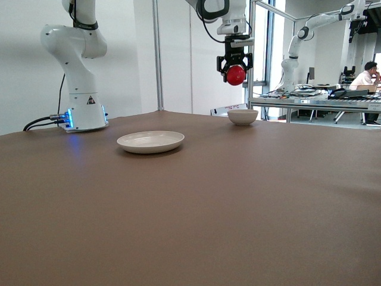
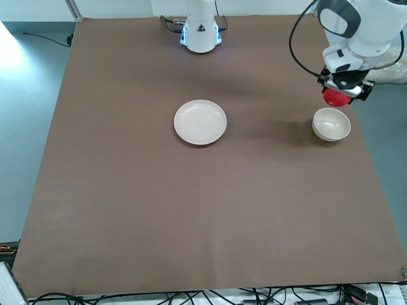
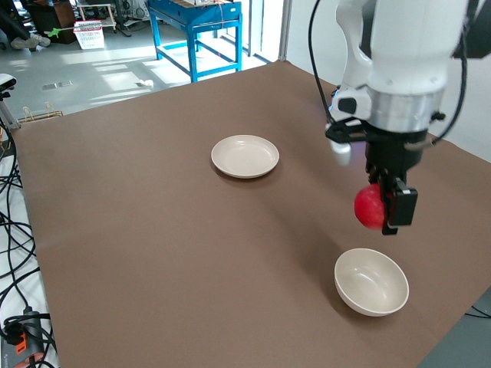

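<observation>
My black gripper (image 1: 235, 64) is shut on a red ball (image 2: 337, 98), held in the air above and a little behind the white bowl (image 2: 331, 124) in the left view. In the right view the red ball (image 3: 369, 206) hangs over the table near the bowl (image 3: 371, 281). The top view also shows the ball (image 1: 236, 75) above the bowl (image 1: 242, 117). A white plate (image 2: 200, 122) lies flat on the table, left of the bowl, empty.
The brown table (image 2: 203, 216) is otherwise clear, with wide free room at the front. My arm's base (image 2: 200, 32) stands at the back edge. Cables run along one edge.
</observation>
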